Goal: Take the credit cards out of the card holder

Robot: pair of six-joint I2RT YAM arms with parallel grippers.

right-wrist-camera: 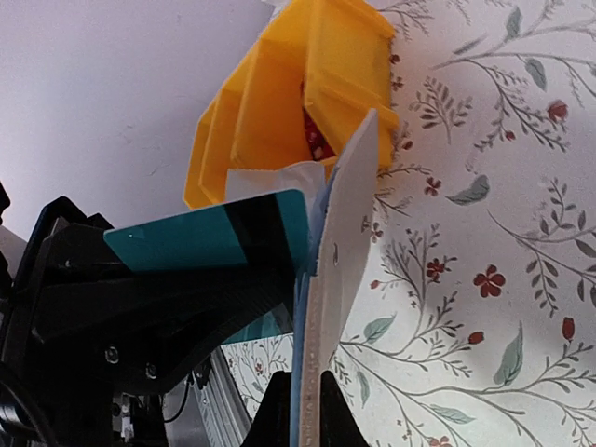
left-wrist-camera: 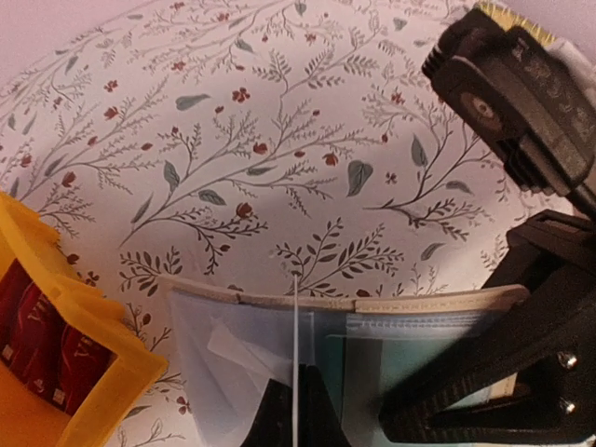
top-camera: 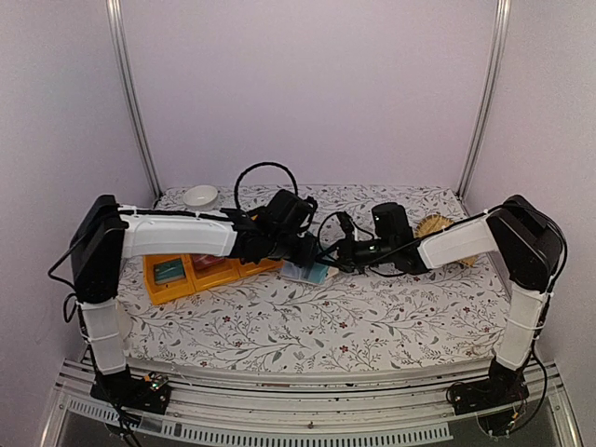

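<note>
In the right wrist view, a teal card (right-wrist-camera: 177, 231) with a dark stripe stands beside the pale card holder (right-wrist-camera: 346, 223). My left gripper is shut on this card, which appears edge-on as a thin pale line in its own wrist view. The right gripper pinches the holder, seen on edge between its fingers. Behind the left gripper, the holder's clear sleeve (left-wrist-camera: 251, 326) spreads out, with teal showing at its right part. From the top, both grippers almost meet over the holder (top-camera: 300, 274), hiding much of it.
A yellow compartment tray (top-camera: 172, 292) stands left of the holder, under the left arm, with red items in one section. A white bowl (top-camera: 200, 196) sits at the back left, a woven mat (top-camera: 433, 223) at the right. The table's front is clear.
</note>
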